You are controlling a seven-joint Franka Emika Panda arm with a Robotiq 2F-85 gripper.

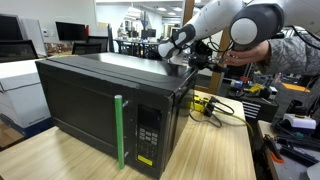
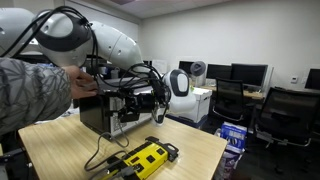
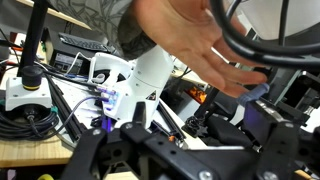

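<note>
My gripper is raised above the table beside the dark microwave, which carries a green handle strip on its front. It stands open, and no object shows between its fingers. A person's hand reaches close in front of the wrist camera, and the patterned sleeve covers part of the arm in exterior view 2. Whether the hand touches the gripper, I cannot tell. Fine detail of the fingertips is too small and dark to make out.
A yellow device with a black cable lies on the wooden table behind the microwave. My white arm base rises behind the hand. Bare tabletop shows in front of the microwave. Office chairs stand beyond the table.
</note>
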